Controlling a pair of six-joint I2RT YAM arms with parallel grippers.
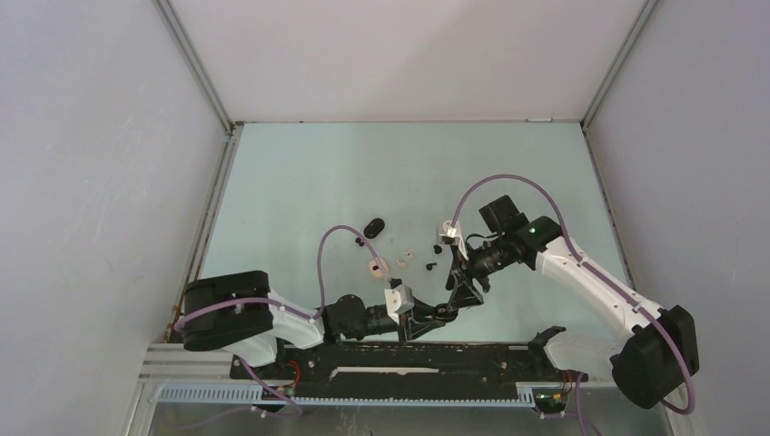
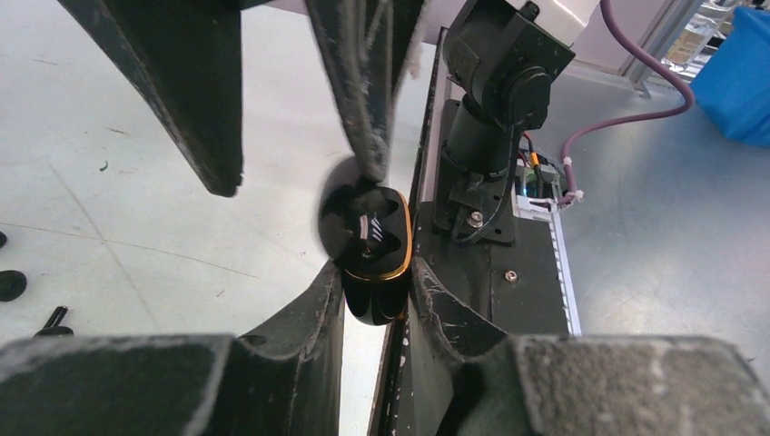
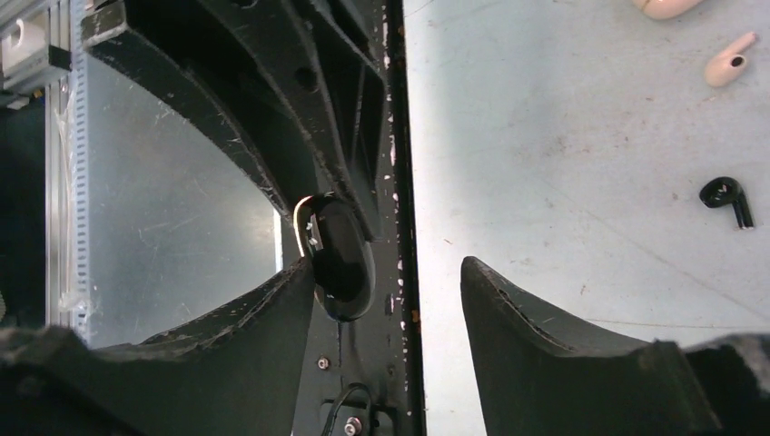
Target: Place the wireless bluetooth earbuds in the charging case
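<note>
My left gripper is shut on a black charging case (image 2: 380,263) with a gold rim, its lid up, held low at the front in the top view. My right gripper (image 1: 461,295) stands open directly over the case, one finger at the lid; in the right wrist view the black case shows between its fingertips. A black earbud (image 3: 726,193) lies on the table, and a pink earbud (image 3: 726,64) lies beyond it.
A closed black case (image 1: 374,227), a pink case (image 1: 377,268) and several small earbuds lie mid-table. The back of the table (image 1: 409,154) is clear. The table's front edge runs beneath both grippers.
</note>
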